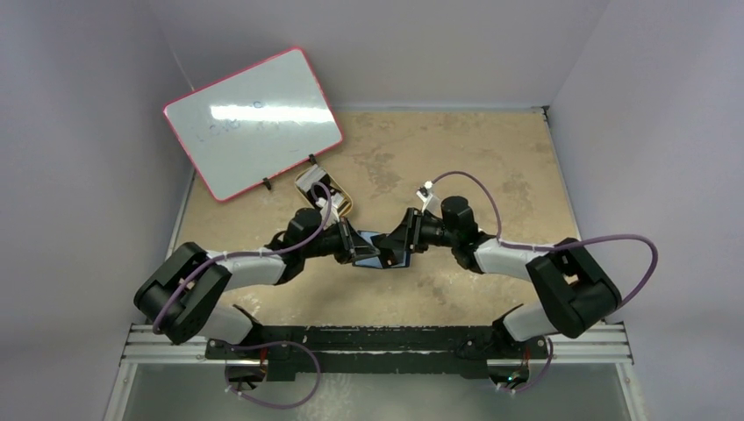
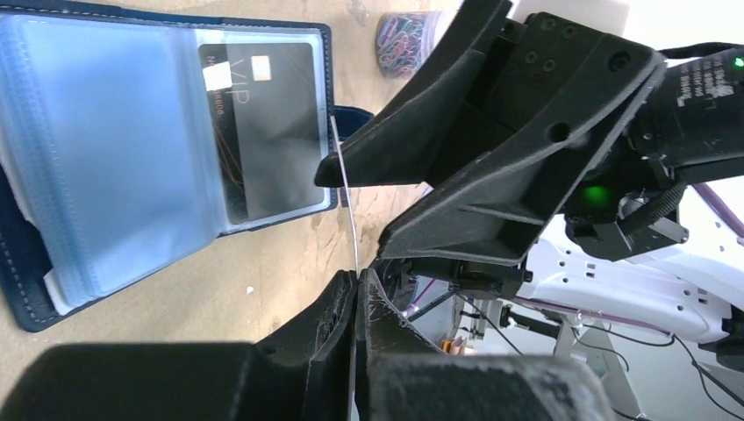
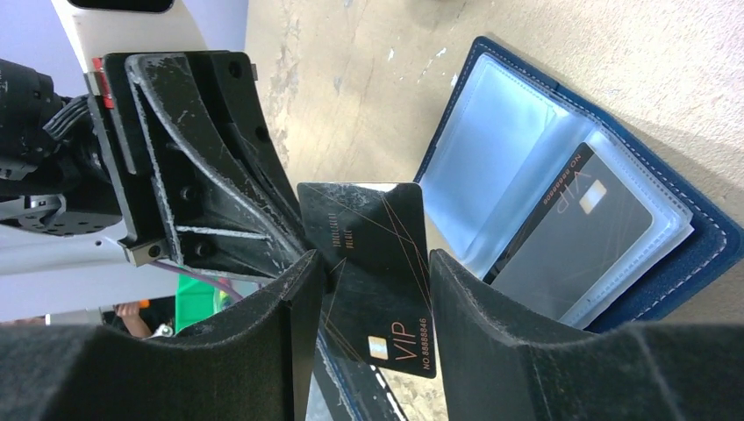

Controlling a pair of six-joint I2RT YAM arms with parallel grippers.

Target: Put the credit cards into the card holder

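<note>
A black VIP card hangs upright, and my left gripper is shut on it; the left wrist view shows the card edge-on. My right gripper stands open, with the card between its fingertips in the right wrist view; contact cannot be told. Below lies the open dark-blue card holder (image 2: 114, 158) with clear sleeves. One dark card (image 2: 272, 132) sits in its right-hand sleeve; the left-hand sleeve shows no dark card. From the top, the two grippers meet over the holder and partly cover it.
A tan-rimmed box (image 1: 349, 207) with cards stands at the back left, beside a tilted whiteboard (image 1: 254, 123). A tub of colored paper clips (image 2: 405, 44) stands beyond the holder. The right rear of the table is clear.
</note>
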